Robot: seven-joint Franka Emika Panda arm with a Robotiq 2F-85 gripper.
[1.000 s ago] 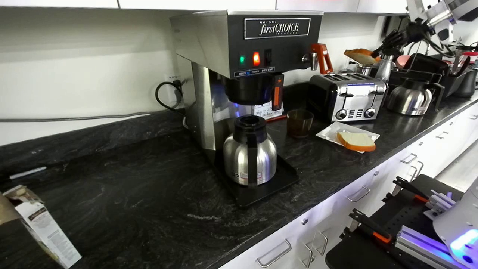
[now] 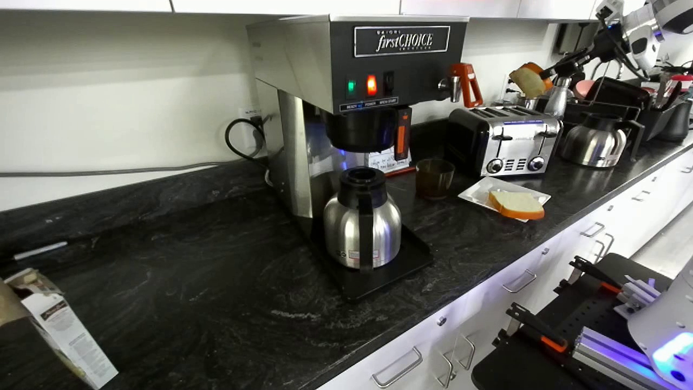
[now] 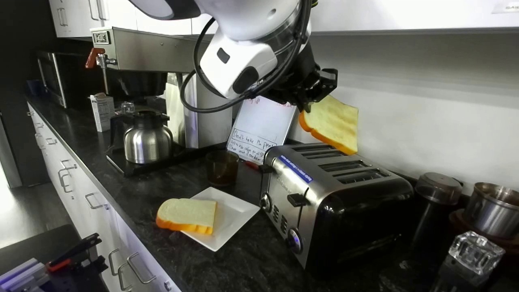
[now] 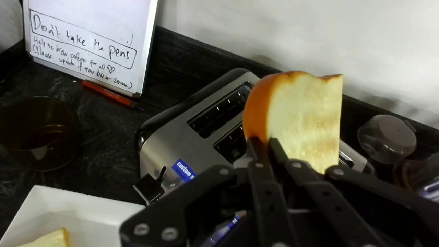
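Observation:
A slice of bread (image 3: 335,124) hangs in the air over the back of the steel toaster (image 3: 335,182), clear of its slots. My gripper is shut on the slice near its crust edge; in the wrist view the fingers (image 4: 280,154) meet the bread's lower left side. From exterior view 1 the held slice (image 2: 529,81) looks tilted, with its face turned partly to the camera. A second bread slice (image 3: 187,214) lies on the white square plate (image 3: 238,211) in front of the toaster, overhanging the rim.
A brown glass (image 3: 222,168) and a small whiteboard (image 3: 260,129) stand left of the toaster. On its right are a clear-lidded jar (image 3: 438,187) and a metal pot (image 3: 494,207). The wall rises close behind. A coffee maker (image 2: 295,58) with a carafe (image 2: 364,227) stands farther left.
The held slice has turned from nearly flat to a steeper tilt, as the gripper and wrist rotated. The toaster, plate and second slice have not moved.

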